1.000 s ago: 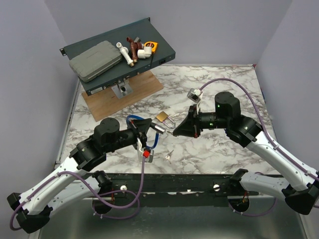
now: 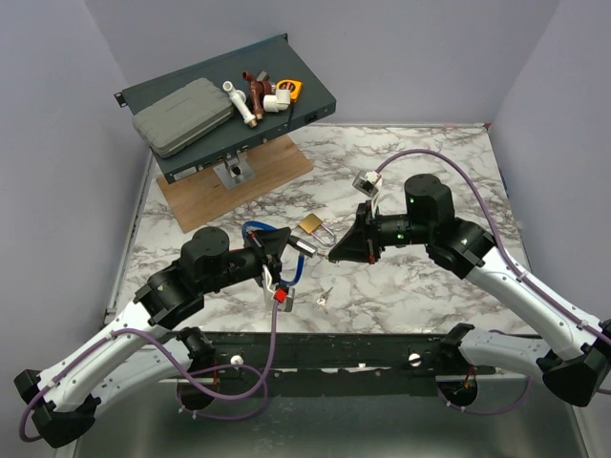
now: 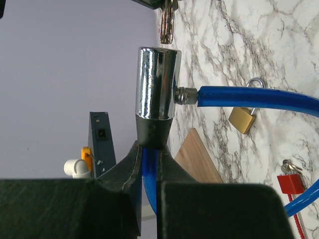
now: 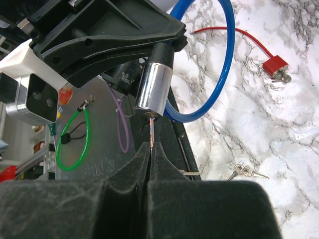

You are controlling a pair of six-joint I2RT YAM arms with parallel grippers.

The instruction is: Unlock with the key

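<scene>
My left gripper (image 2: 284, 239) is shut on a blue cable lock just below its chrome cylinder (image 3: 157, 82). From the cylinder's side, the blue cable (image 3: 249, 97) loops away. My right gripper is shut on a thin key (image 4: 151, 130), which points at the cylinder's end face. In the left wrist view the tip of the key (image 3: 167, 30) sits very near that face, off to its right side, with a small gap showing. The keyhole itself is hidden from the left wrist camera.
On the marble table lie a brass padlock (image 2: 310, 222), a red padlock (image 4: 274, 65) with a red cable, and loose keys (image 4: 245, 171). A dark raised shelf (image 2: 229, 110) with a grey case and pipe fittings stands at the back left. The back right table is clear.
Over the last second my right gripper has shifted a little left, bringing the key closer to the cylinder. The left arm and the lock have stayed put.
</scene>
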